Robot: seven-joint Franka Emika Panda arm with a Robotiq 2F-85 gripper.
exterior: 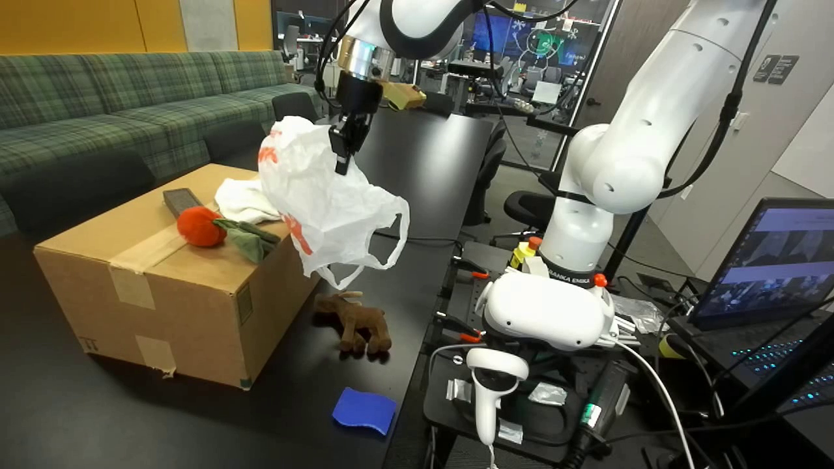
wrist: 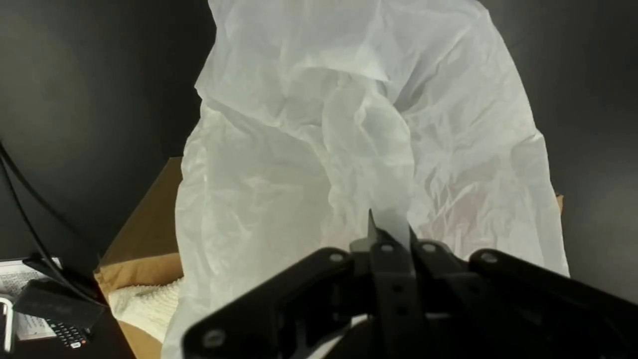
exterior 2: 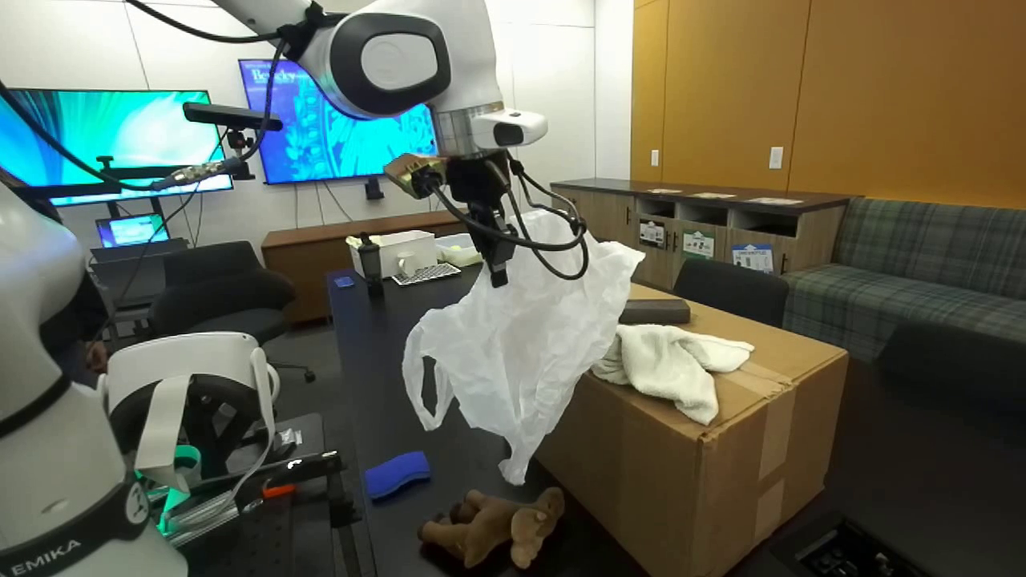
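Note:
A white plastic bag [exterior: 324, 195] with red print hangs in the air, pinched by my gripper [exterior: 341, 168]. In the wrist view the fingers of my gripper are together, with the bag's thin film [wrist: 299, 167] bunched between and beyond them. One handle loop of the bag [exterior 2: 524, 346] dangles low on the side away from the cardboard box [exterior 2: 635, 481]. Below the bag, on the dark table [exterior: 305, 422], lies a brown plush animal [exterior: 356, 322], apart from it. The bag's inside is hidden.
On the box sit a red plush [exterior: 201, 227] with green cloth [exterior: 248, 241], a white towel [exterior: 244, 200] and a grey block [exterior: 181, 202]. A blue sponge [exterior: 365, 410] lies near the table's edge. Table beyond the bag is largely clear.

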